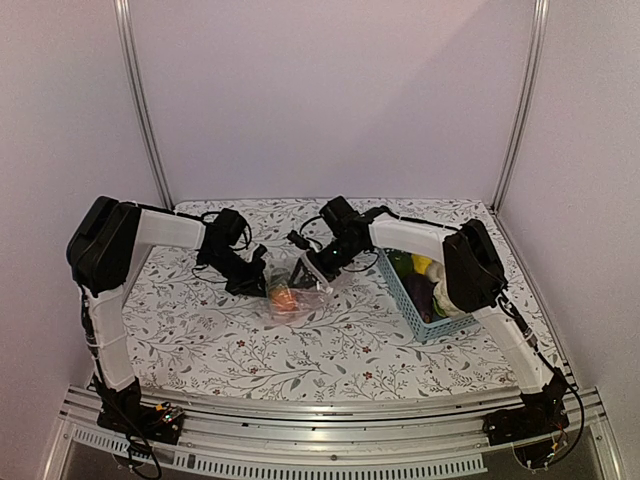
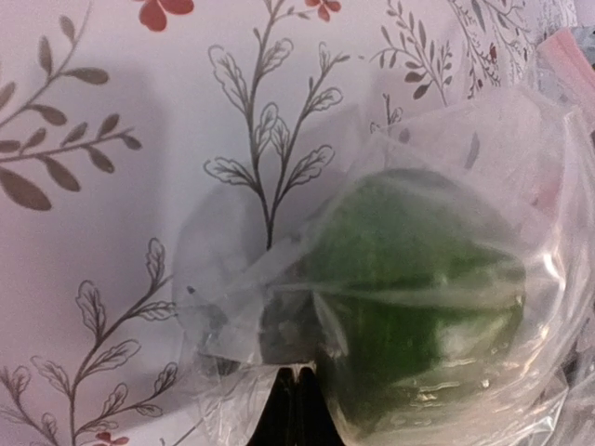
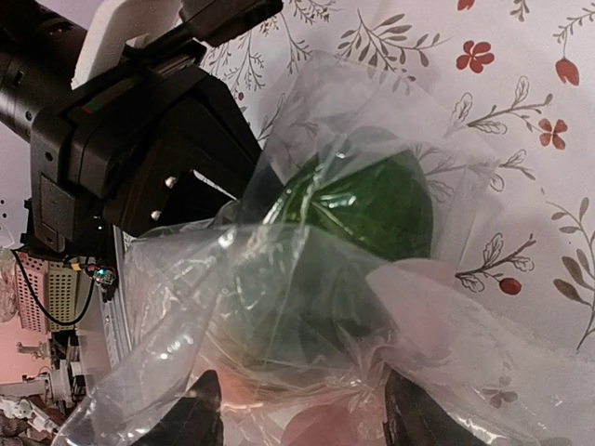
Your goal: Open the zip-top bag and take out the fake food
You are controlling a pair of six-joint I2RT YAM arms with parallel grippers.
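Observation:
The clear zip top bag (image 1: 305, 305) lies on the table between my two arms. An orange food piece (image 1: 284, 299) shows through its film from above. In the left wrist view a round green food piece (image 2: 423, 269) is inside the film, and the right wrist view shows the green piece (image 3: 381, 200) too. My left gripper is shut at the bag's left edge; whether film is pinched between its tips is unclear. My right gripper is at the bag's right side, its fingers apart, with crumpled film across and between them.
At the right stands a blue basket (image 1: 408, 308) holding several vegetables, including a purple eggplant (image 1: 421, 292), partly beneath my right arm. The patterned tabletop (image 1: 230, 360) is clear in front of the bag.

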